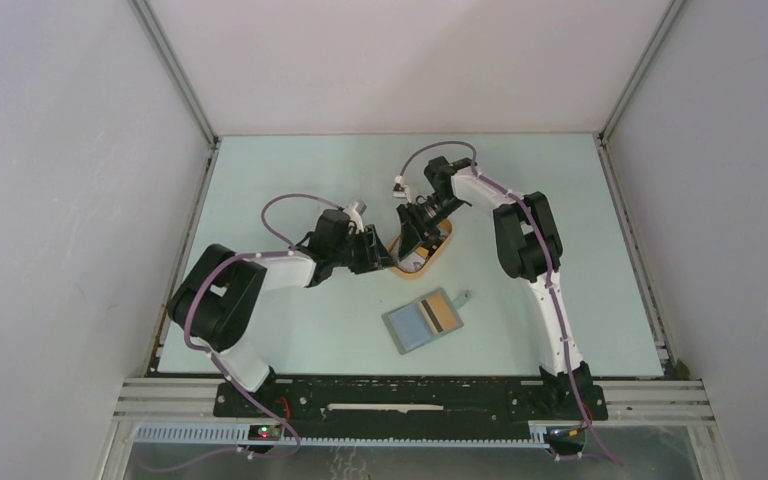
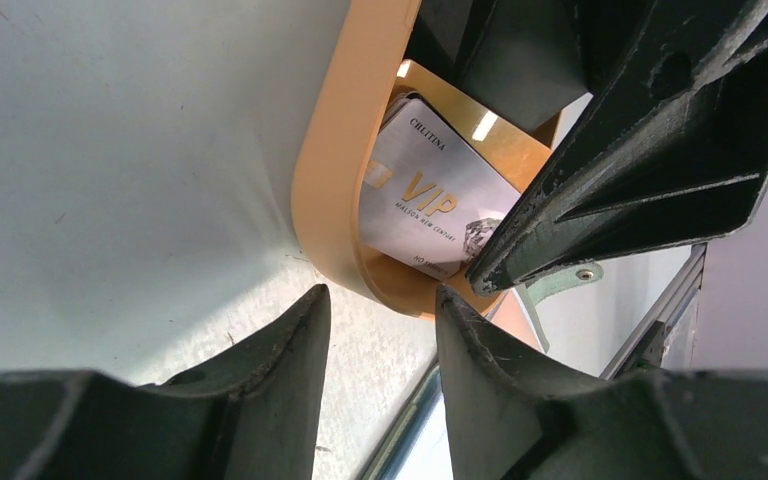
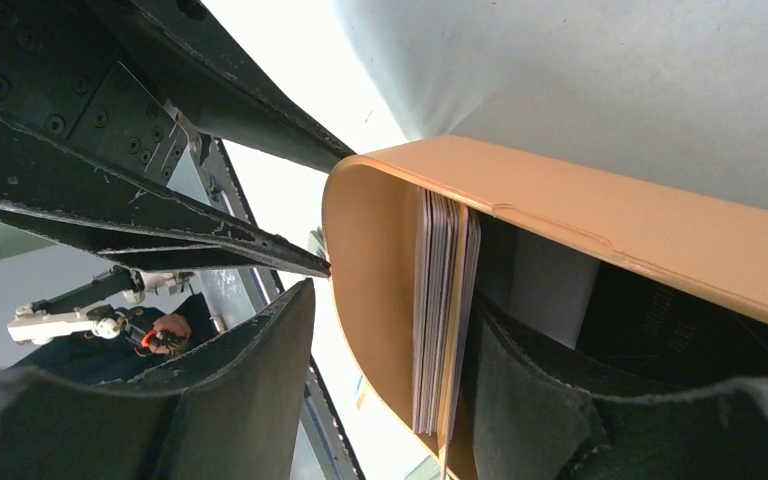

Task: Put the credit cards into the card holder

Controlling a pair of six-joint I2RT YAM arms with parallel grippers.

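An orange oval tray [image 1: 417, 272] sits mid-table with cards inside. A stack of cards, white VIP card [image 2: 430, 205] on top, lies in its near end in the left wrist view; edge-on, the card stack is by the right gripper, whose fingers are part open, one inside the tray beside the stack. My left gripper is part open just outside the tray, whose rounded end is seen between its fingertips. In the top view the card holder [image 1: 408, 327] lies below the tray, with blue and tan panels.
Both arms meet closely at the tray. The table [image 1: 250, 180] is otherwise clear at back, sides and front left.
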